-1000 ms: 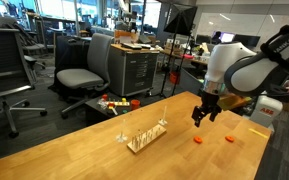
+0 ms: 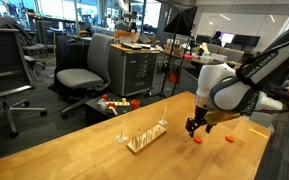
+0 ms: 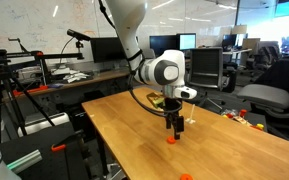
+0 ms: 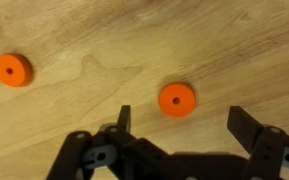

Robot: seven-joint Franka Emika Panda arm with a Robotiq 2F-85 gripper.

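Two orange discs, each with a small central hole, lie flat on the wooden table. In the wrist view the nearer disc (image 4: pixel 177 100) is between and just ahead of the fingertips of my gripper, which stands open with nothing held. The second disc (image 4: pixel 13 70) lies farther off at the upper left of that view. Exterior view 1 has my gripper (image 2: pixel 198 128) pointing down, low above one disc (image 2: pixel 197 140); the other disc (image 2: pixel 230 138) is to the right. In exterior view 2 a disc (image 3: pixel 171 140) lies under the gripper and another disc (image 3: pixel 186 177) at the bottom edge.
A wooden rack with several upright pegs (image 2: pixel 147 138) stands left of the gripper, with a single peg stand (image 2: pixel 163 112) behind it. Several coloured pieces (image 2: pixel 119 105) sit at the table's back edge. The table's left part (image 2: pixel 54 155) is clear.
My gripper has come down toward the disc beneath it, its fingers still open. The discs and the rack have stayed in place.
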